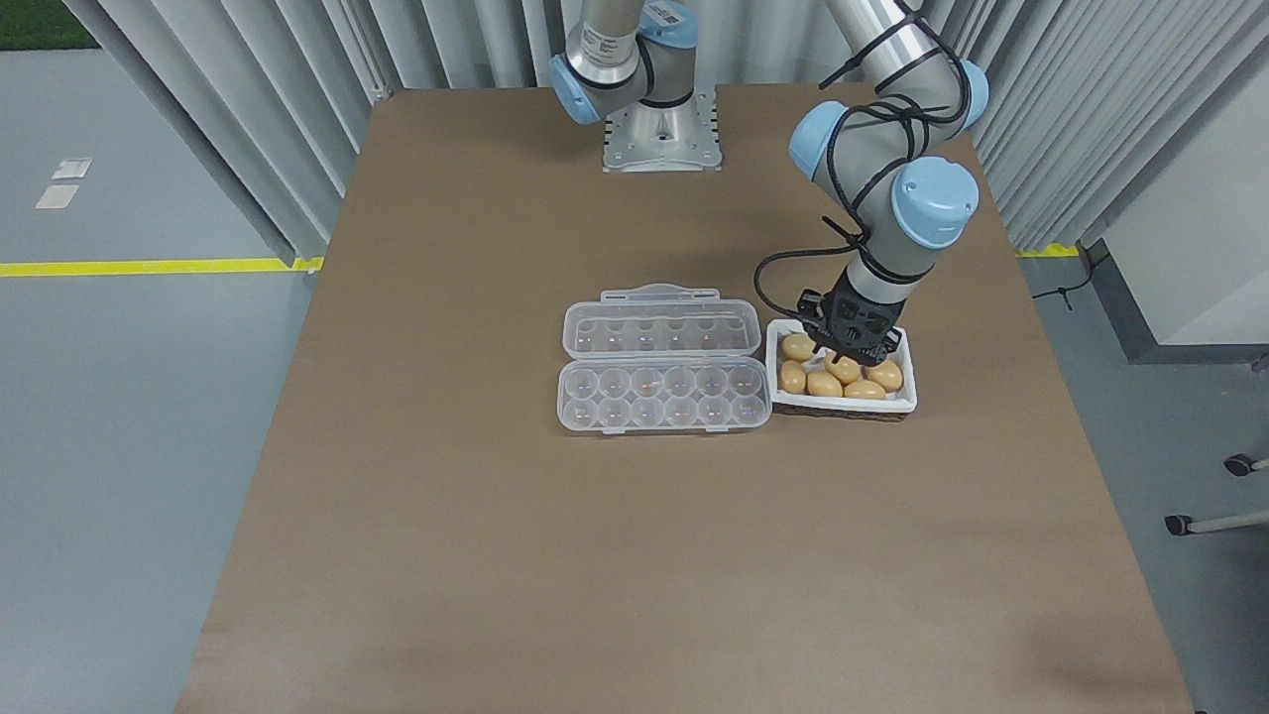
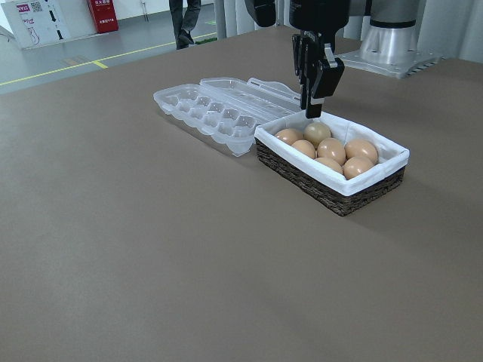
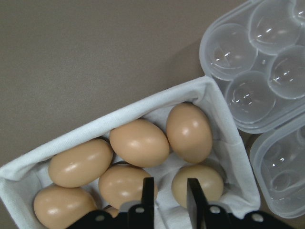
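Note:
A white cloth-lined wicker basket (image 1: pixel 904 387) (image 2: pixel 302 176) holds several brown eggs (image 3: pixel 79 163) and one paler egg (image 3: pixel 200 183). My gripper (image 2: pixel 317 105) hangs over the basket, fingers apart, with nothing seen between them. Beside the basket lies a clear plastic egg carton (image 1: pixel 663 395) (image 3: pixel 260 95) with its lid (image 1: pixel 660 327) laid open; its cups look empty.
The brown table (image 1: pixel 666 559) is clear in front and to the left of the carton. My own arm's base (image 1: pixel 660 149) stands at the back edge.

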